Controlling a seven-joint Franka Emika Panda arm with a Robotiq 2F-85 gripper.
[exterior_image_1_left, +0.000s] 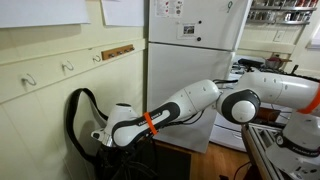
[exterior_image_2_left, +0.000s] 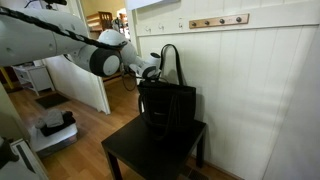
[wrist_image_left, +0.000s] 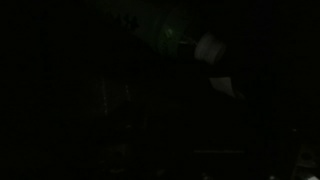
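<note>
A black tote bag (exterior_image_2_left: 180, 108) with tall looped straps stands upright on a low black table (exterior_image_2_left: 130, 148). The wrist end of my arm (exterior_image_1_left: 124, 132) points down into the bag's mouth, so the bag's wall hides the fingers in both exterior views. Darkness fills most of the wrist view. There, a greenish bottle (wrist_image_left: 160, 30) with a pale cap (wrist_image_left: 209, 48) lies slantwise near the top, and a small pale scrap (wrist_image_left: 223, 87) shows below the cap. My gripper is open, though its fingers are lost in the dark.
The panelled wall with its row of hooks (exterior_image_1_left: 68, 66) rises close behind the bag. A white fridge (exterior_image_1_left: 188, 88) stands farther off. Bare table top lies in front of the bag, with open wooden floor (exterior_image_2_left: 82, 150) beyond.
</note>
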